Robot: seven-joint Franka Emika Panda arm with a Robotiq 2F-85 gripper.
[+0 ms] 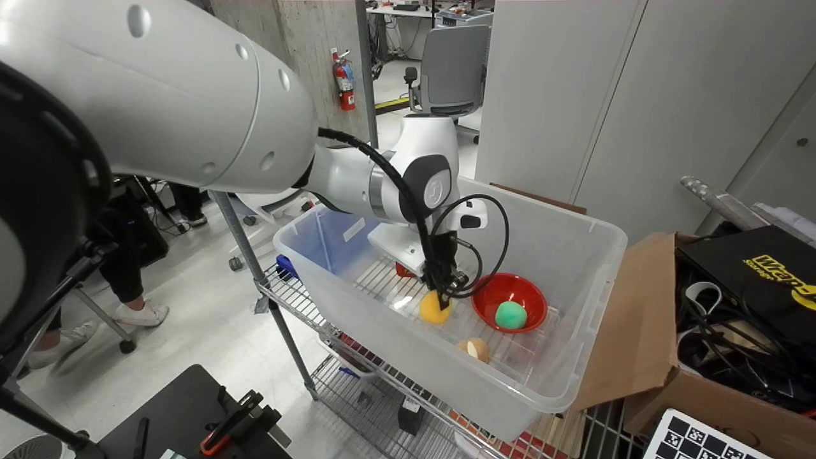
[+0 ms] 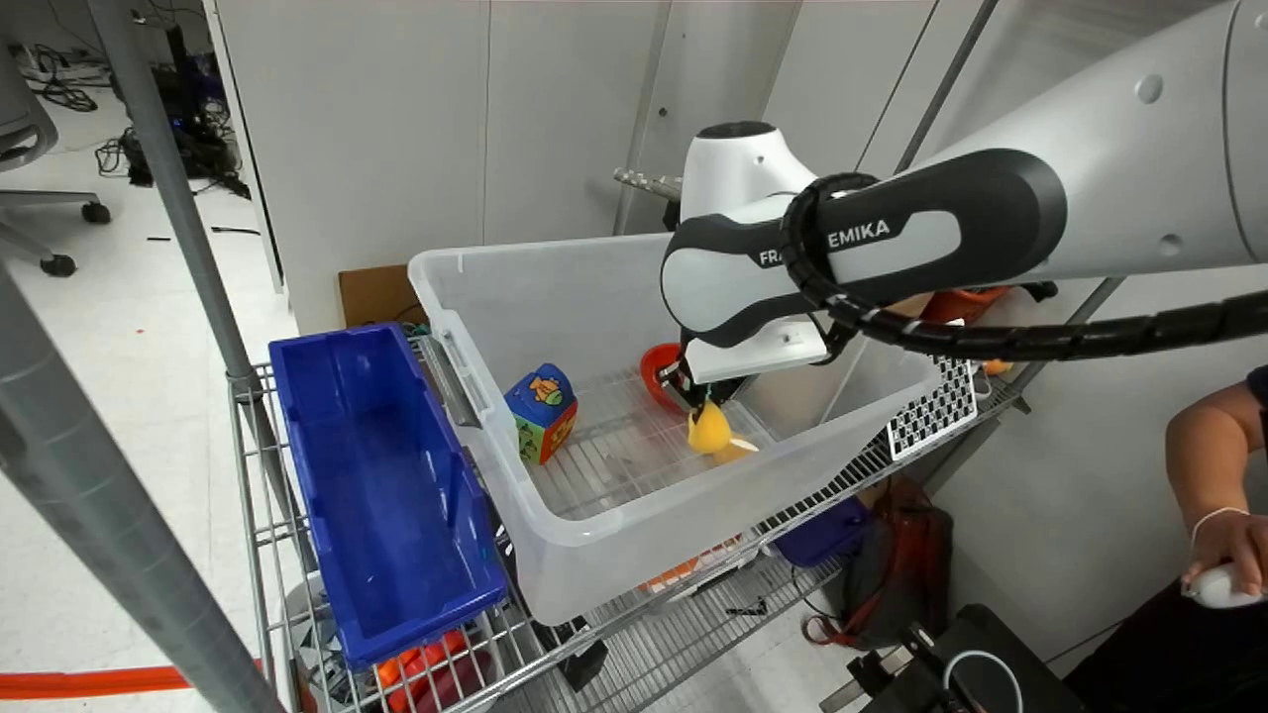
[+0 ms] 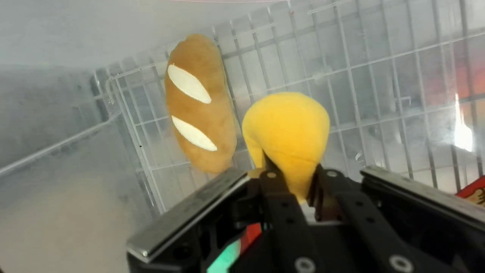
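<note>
A yellow plush toy (image 3: 287,127) is pinched between the tips of my gripper, which is shut on its narrow end. In exterior view 1 the yellow toy hangs inside the clear bin (image 1: 597,306), and in exterior view 2 it shows below the gripper (image 2: 695,398). A brown plush bread loaf (image 3: 197,104) with two white stripes lies on the bin floor beside it. Toward the bin's far side stands a red bowl (image 1: 509,287) holding a green ball (image 1: 510,314). A colourful cube (image 2: 543,411) rests at the opposite end of the bin.
High translucent walls surround the workspace. Outside, a blue empty bin (image 2: 386,511) sits on the wire shelf next to the clear bin. An open cardboard box (image 1: 719,382) with cables is at the other end. Bare floor separates the cube and the bowl.
</note>
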